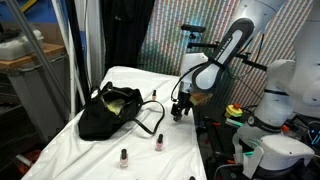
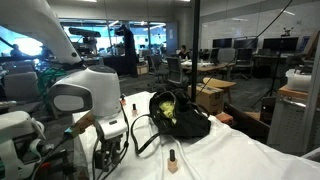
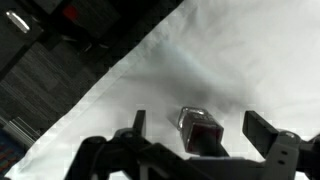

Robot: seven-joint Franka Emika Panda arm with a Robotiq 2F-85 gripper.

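Observation:
My gripper is open, its two dark fingers spread at the lower left and lower right of the wrist view. Between them, in that view, appears a small item with a dark reddish-brown top (image 3: 202,128) and a pale, shiny edge; its lower part is hidden by the gripper. I cannot tell whether either finger touches it. In exterior view 1 the gripper (image 1: 181,108) is low over the white cloth (image 1: 105,168) near its right edge. Exterior view 2 has the gripper (image 2: 106,156) at the near left, close to the cloth.
A black bag (image 1: 105,115) with a loose strap lies behind, toward the left. Small dark-topped pieces stand on the cloth, one at the front left (image 1: 124,158) and another nearer the middle (image 1: 159,143). A wooden-looking piece (image 2: 172,162) shows in exterior view 2.

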